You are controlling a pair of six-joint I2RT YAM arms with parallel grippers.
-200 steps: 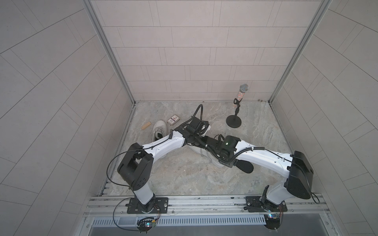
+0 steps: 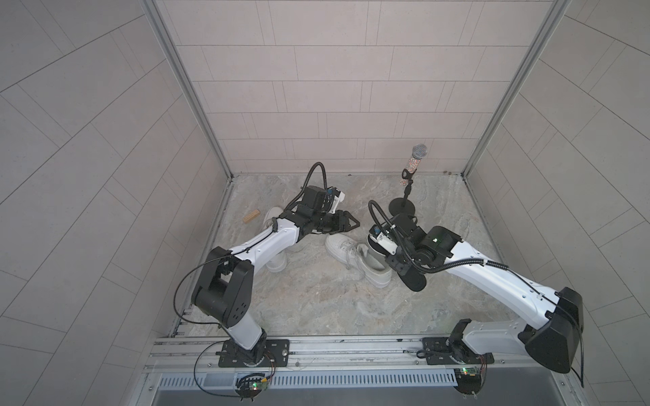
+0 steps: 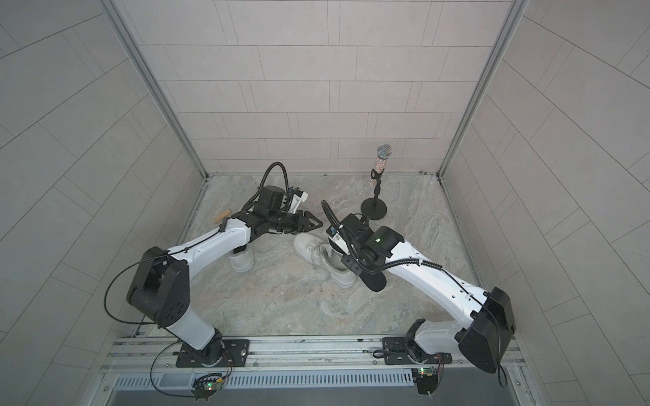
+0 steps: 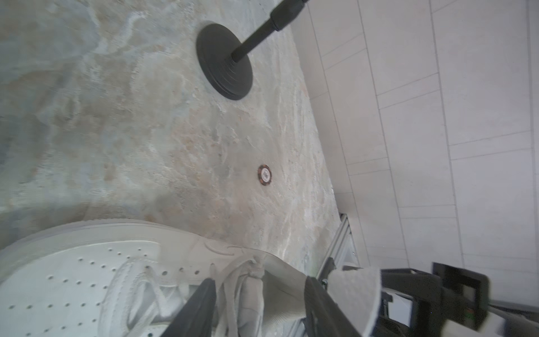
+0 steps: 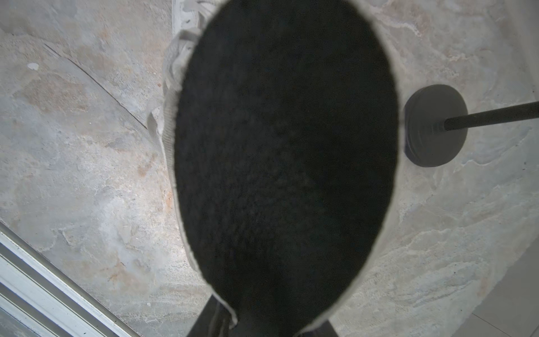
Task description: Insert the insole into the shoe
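The white shoe point(image 2: 342, 251) lies on the floor in the middle, its opening toward the right arm. My right gripper is shut on the black insole point(image 5: 286, 157), which fills most of the right wrist view. In the top left view, the insole's rounded lower end point(image 2: 413, 278) sticks out below that gripper, beside the shoe's heel. My left gripper is open above the shoe, whose perforated toe point(image 4: 73, 269) and laces show under its fingers point(image 4: 199, 311). The left arm partly covers a second white shoe point(image 2: 276, 262).
A microphone point(image 2: 413, 162) on a round black stand point(image 2: 402, 207) rises behind the right gripper. Near the left wall lies a small wooden block point(image 2: 251, 216). A small round disc point(image 4: 264, 174) is on the floor. Front centre floor is clear.
The two grippers, close together and overlapping before, now stand apart. The left arm has drawn back left; the right arm has shifted with the insole, baring the middle shoe. The card box is now hidden.
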